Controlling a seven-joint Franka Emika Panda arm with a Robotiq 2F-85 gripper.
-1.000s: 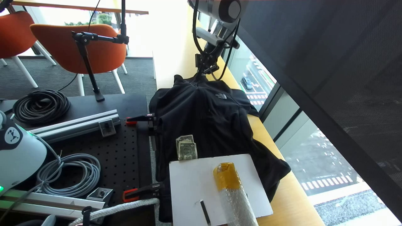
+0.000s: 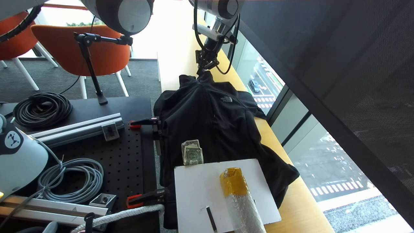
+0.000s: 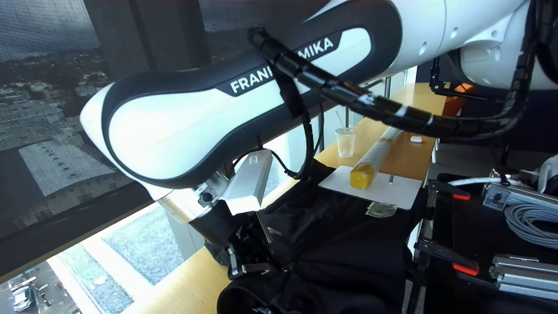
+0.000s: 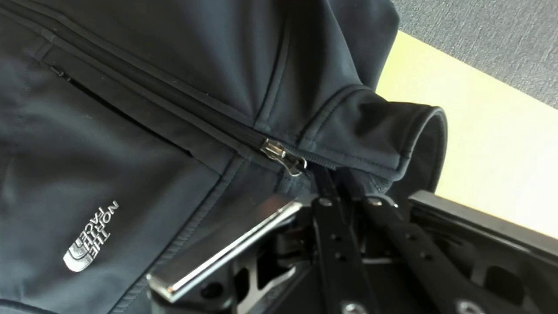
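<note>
A black jacket with a white chest logo lies spread on the wooden counter. Its front zipper runs up to a metal slider close to the collar, which stands up in a loop. From the slider's ring, the dark zipper pull leads to the fingertips of my gripper. Those are shut on it, though black against black hides most of the held part. In exterior view 1 the gripper is low at the collar end of the jacket.
A white board bearing a wrapped, yellow-ended bar rests over the jacket's hem, with dollar bills beside it. Clamps grip the jacket's left side. Window glass and a dark shade border the counter's right.
My gripper has shifted slightly left and away from the board, toward the collar end. The collar cloth stands higher beside it, and the logo has moved a little. Another arm link has entered at upper left.
</note>
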